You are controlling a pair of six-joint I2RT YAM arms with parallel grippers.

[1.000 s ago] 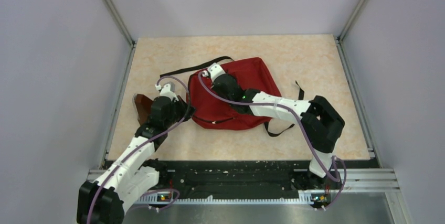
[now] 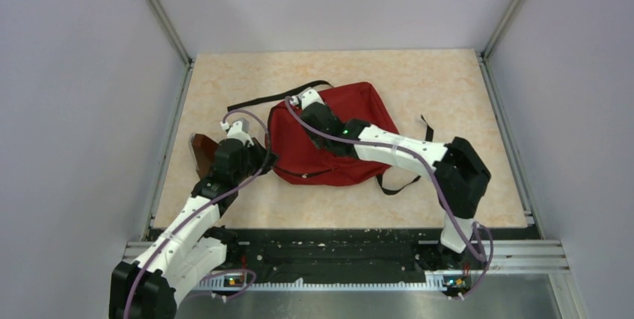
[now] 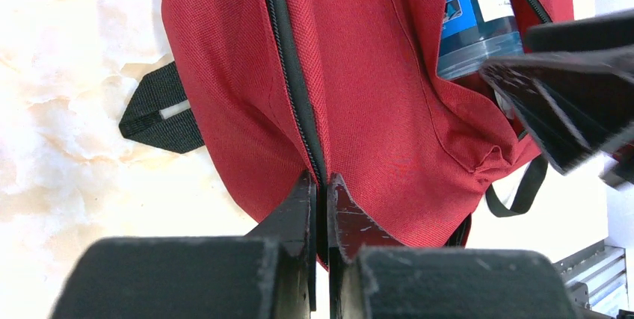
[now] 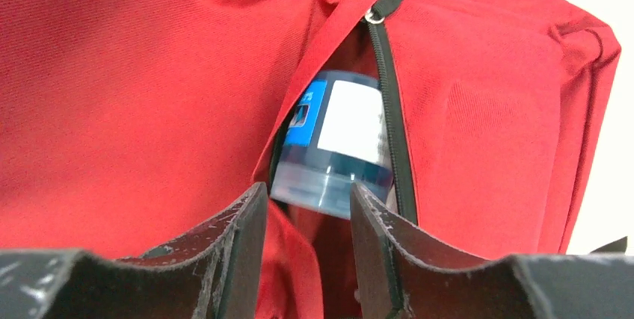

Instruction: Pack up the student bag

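Note:
The red bag lies on the table with a zipped pocket facing up. A dark-blue container with a white and light-blue label sits inside the pocket's opening, between the red cloth and the black zipper edge. Above it, the right gripper is open, its fingers apart with the container's lower end in view beyond the gap. My left gripper is shut on the bag's black zipper edge, at the bag's left side in the top view. From above, the right arm hides the container.
A brown open item stands on the table left of the left arm. Black straps lie behind the bag and to its right. Bare table shows at the back right and along the front.
The right gripper is slightly farther back over the bag than it was one second ago. The left arm has stayed still.

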